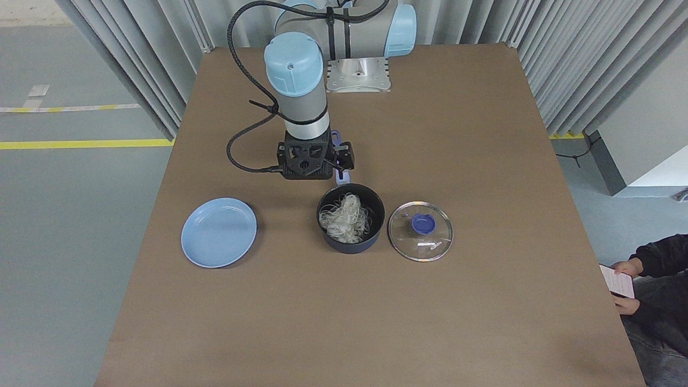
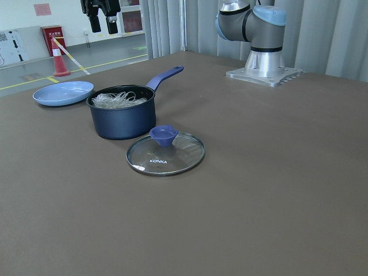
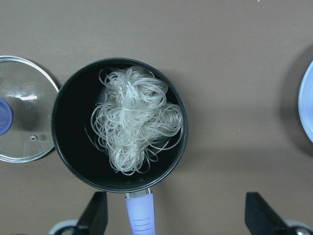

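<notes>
A dark blue pot (image 1: 325, 239) holding white noodle-like strands (image 3: 134, 117) stands mid-table, its purple handle (image 2: 165, 76) pointing toward the arm's base. A glass lid (image 1: 420, 245) with a purple knob lies flat beside it. A light blue plate (image 1: 219, 232) sits on the pot's other side, partly cut off at the wrist view's right edge. My gripper hangs above the table over the handle's side of the pot, open, its two fingers far apart with nothing held between them.
The brown table (image 1: 361, 316) is clear in front and around the three items. The arm's base (image 2: 263, 73) is bolted at the back edge. A person holding paper (image 1: 614, 281) is at the right edge, beside the table.
</notes>
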